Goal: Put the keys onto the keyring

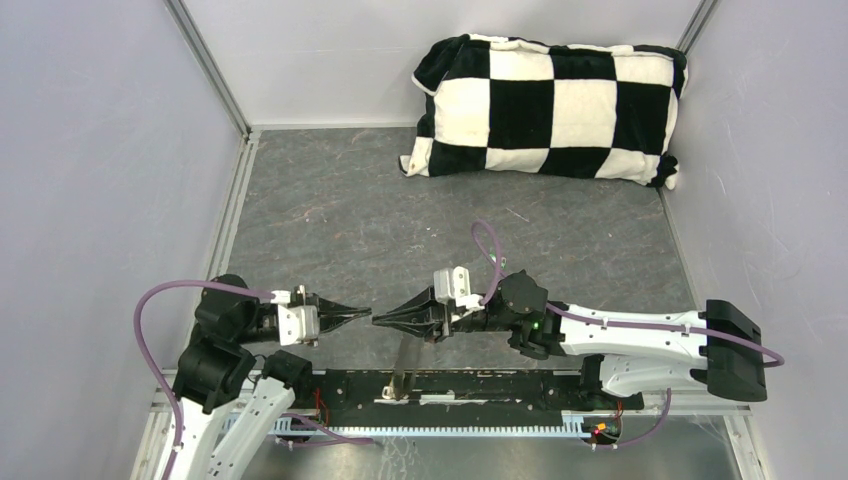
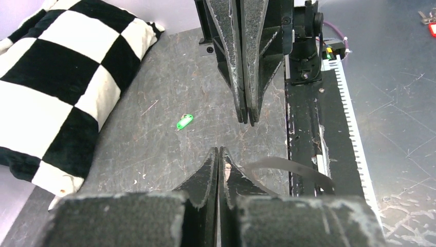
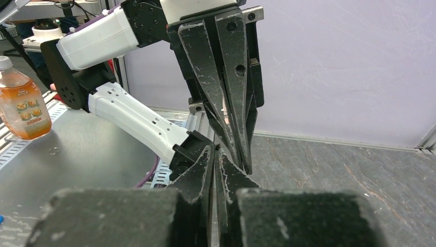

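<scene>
Motion blur smears a thin grey band, seemingly the keyring (image 2: 293,164), below the fingertips in the left wrist view. From above, the blurred keyring (image 1: 405,358) slants over the front edge, with a pale bit at its lower end. My left gripper (image 1: 371,311) and right gripper (image 1: 374,320) are both shut, their tips close together; nothing shows between either pair of fingers. A key tag in green (image 2: 185,122) lies on the grey floor. Far right in the left wrist view are keys (image 2: 425,18) with a red tag (image 2: 433,29).
A checkered cushion (image 1: 550,107) lies against the back wall. Along the front runs a black rail with a white toothed strip (image 1: 430,432). The grey floor (image 1: 340,210) behind the arms is mostly clear. A bottle (image 3: 23,103) stands outside at left in the right wrist view.
</scene>
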